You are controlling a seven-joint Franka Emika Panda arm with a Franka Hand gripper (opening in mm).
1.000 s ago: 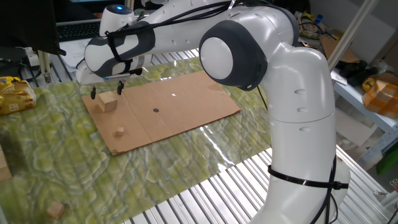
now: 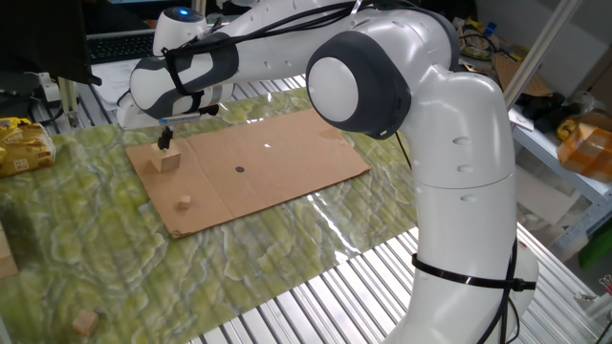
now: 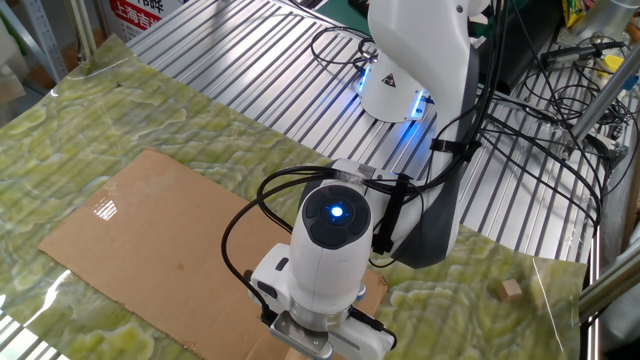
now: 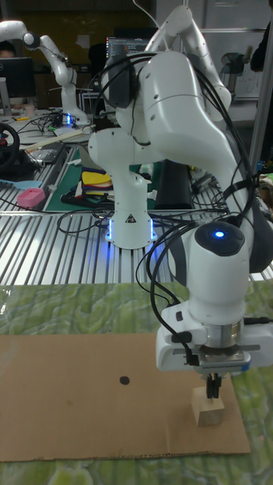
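A pale wooden block (image 2: 165, 161) rests on the brown cardboard sheet (image 2: 277, 158), near its far left corner in exterior view 1. My gripper (image 2: 165, 139) points down right at the top of this block, its two dark fingers drawn close together. Exterior view 3 shows the gripper (image 4: 213, 389) over the wooden block (image 4: 208, 408), with the fingertips meeting its top area. Whether something thin is caught between the tips is too small to tell. A much smaller wooden cube (image 2: 185, 202) lies on the cardboard, apart from the gripper. In exterior view 2 the hand hides the fingers and the larger block.
Another wooden cube (image 2: 86, 322) lies on the green marbled cloth (image 2: 86, 239), off the cardboard. A yellow packet (image 2: 26, 148) sits at the left edge. A dark round spot (image 2: 239, 169) marks the cardboard, whose middle and right side are bare.
One second ago the fingers were wide apart on either side of the larger block; they have since closed together above it. The arm and the blocks look unmoved.
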